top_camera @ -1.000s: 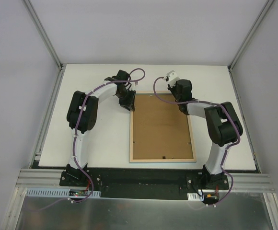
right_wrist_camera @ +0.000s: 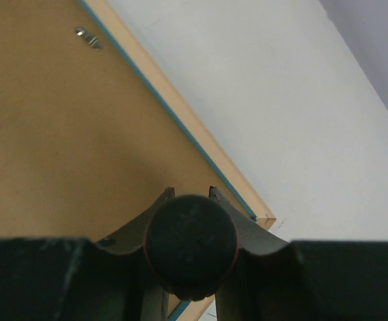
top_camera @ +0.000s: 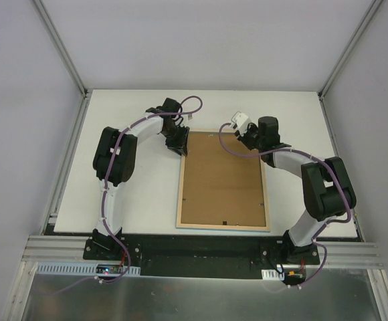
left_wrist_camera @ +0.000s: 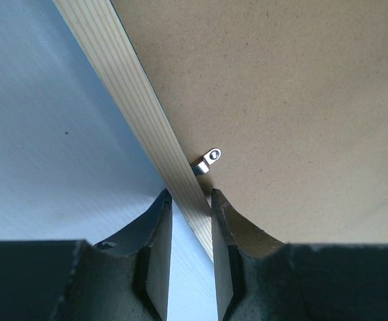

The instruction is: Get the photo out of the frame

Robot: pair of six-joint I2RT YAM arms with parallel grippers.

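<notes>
The photo frame lies face down on the white table, its brown backing board upward. Its rim is pale wood. My left gripper is shut on the frame's left side strip, one finger outside and one inside. Just ahead of those fingertips, a small metal tab reaches over the board. Over the board's far right part, my right gripper is shut on a dark, round-ended tool seen end-on. The tool's far end is hidden. Another metal tab shows near the rim. The photo is out of sight.
Bare white table surrounds the frame, widest on the left. More small tabs sit along the rim, including a bottom tab. Grey walls close off the back and sides.
My right gripper has moved a little to the right and nearer, its arm swinging outward. The frame's near end has shifted slightly left. My left arm has stayed put.
</notes>
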